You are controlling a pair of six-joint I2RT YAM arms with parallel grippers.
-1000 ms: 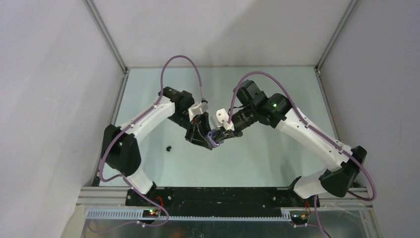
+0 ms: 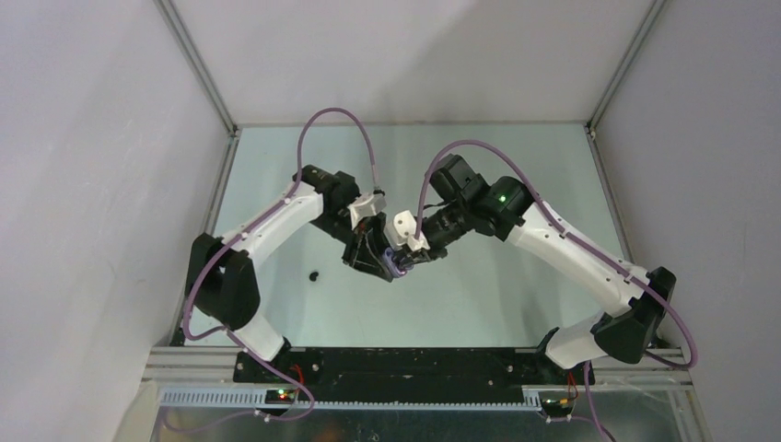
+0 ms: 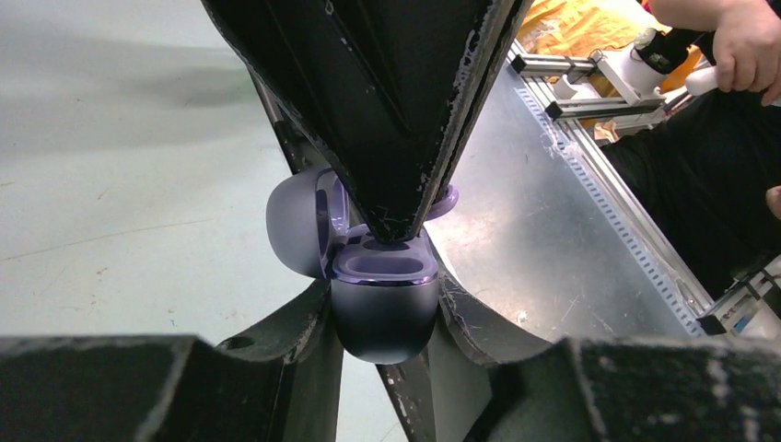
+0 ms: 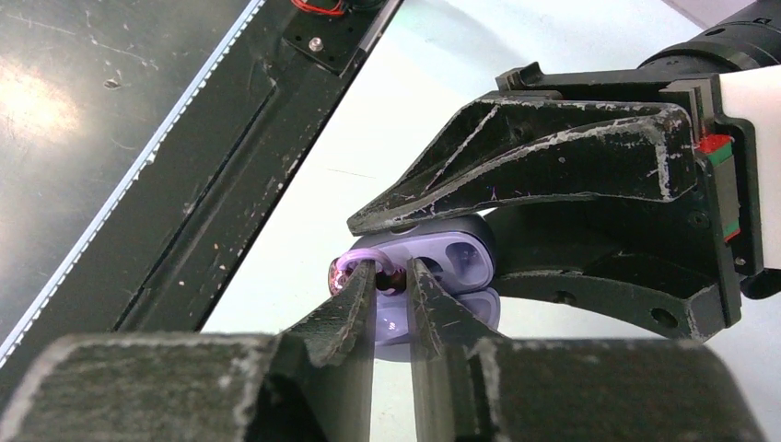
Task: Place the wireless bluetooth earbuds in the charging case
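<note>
The purple charging case (image 3: 384,318) is off the table with its lid (image 3: 297,221) flipped open. My left gripper (image 2: 385,269) is shut on the case, one finger (image 3: 308,345) on each side. Above the open case, a finger (image 3: 382,120) of my right gripper reaches down to the earbud wells. In the right wrist view, an earbud with a purple loop (image 4: 362,254) lies at those fingertips, partly hidden. A narrow gap separates the right fingers, with a dark part of the bud in it. Whether they grip it is unclear.
One small dark object (image 2: 313,275) lies on the white table (image 2: 460,313), left of the grippers. The rest of the tabletop is clear. A dark rail (image 2: 414,368) runs along the front edge.
The right arm has shifted slightly left and toward the front. The left arm and the case have moved very slightly the same way.
</note>
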